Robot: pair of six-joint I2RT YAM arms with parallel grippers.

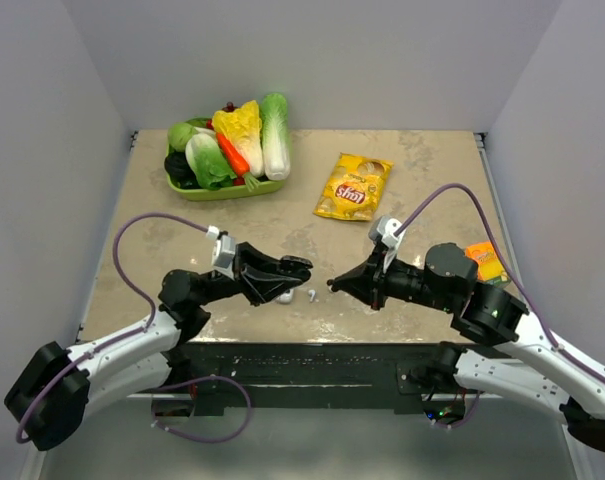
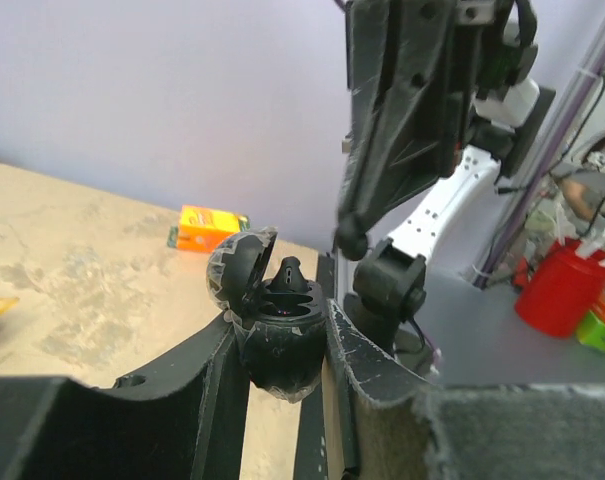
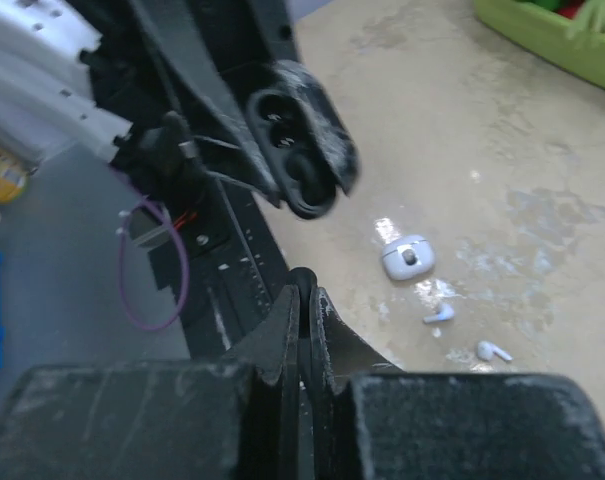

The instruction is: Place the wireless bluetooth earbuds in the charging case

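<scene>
A black charging case (image 2: 282, 345) with its lid (image 2: 244, 265) raised is pinched between my left fingers; my left gripper (image 1: 274, 276) is shut on it. The right wrist view shows the case's hollow inside (image 3: 290, 150), facing my right gripper. My right gripper is shut on a small black earbud (image 3: 303, 276), of which only the rounded end shows clearly. In the top view my right gripper (image 1: 336, 285) points left toward the case, with a gap between them. No second black earbud is visible on its own; the case's cavities are too dark to read.
Below lie a white case (image 3: 409, 258) and two white earbuds, one nearer (image 3: 439, 313) and one farther right (image 3: 493, 351). A vegetable basket (image 1: 227, 192), a chip bag (image 1: 353, 187) and an orange-yellow packet (image 1: 487, 263) sit farther off. The table's front middle holds the white case and white earbuds.
</scene>
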